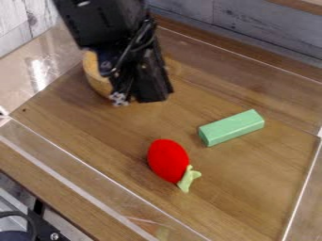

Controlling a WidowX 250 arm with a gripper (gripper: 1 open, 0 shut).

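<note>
My gripper (122,92) hangs from the top left over the left part of the wooden surface, in front of a round wooden bowl (96,73) that it partly hides. Its fingertips are dark against the bowl, and I cannot make out anything held between them. A red toy with a pale green top (169,158) lies in the middle front. A light green rectangular block (232,127) lies to the right of it, behind.
A clear rim runs along the front left edge of the wooden surface, and another along the right. Pale walls (265,38) stand at the back. The back middle and front right are clear.
</note>
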